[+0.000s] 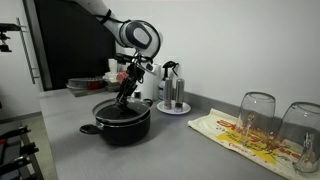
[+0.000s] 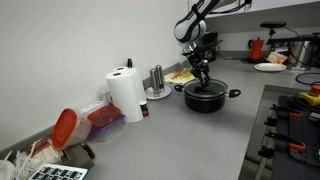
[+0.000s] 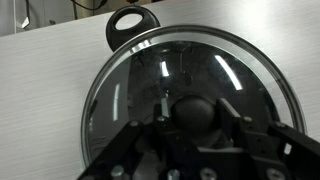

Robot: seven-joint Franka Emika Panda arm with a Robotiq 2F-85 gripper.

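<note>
A black pot (image 1: 122, 131) with two side handles stands on the light table, and a glass lid (image 1: 104, 108) covers its top. In exterior view 1 the lid looks slightly tilted; whether its rim rests fully on the pot cannot be told. My gripper (image 1: 122, 99) points down at the lid's middle. The wrist view shows the round black knob (image 3: 195, 114) between the fingers, which are shut on it. Beyond the lid's rim one pot handle (image 3: 132, 24) shows. In exterior view 2 the pot (image 2: 205, 102) sits beneath the arm.
Behind the pot, shakers (image 1: 179, 94) stand on a white plate (image 1: 174, 107). Upturned glasses (image 1: 257, 112) rest on a yellow patterned cloth (image 1: 225, 129) to the right. A paper towel roll (image 2: 122, 95) and red-lidded plastic containers line the wall. The table's front is clear.
</note>
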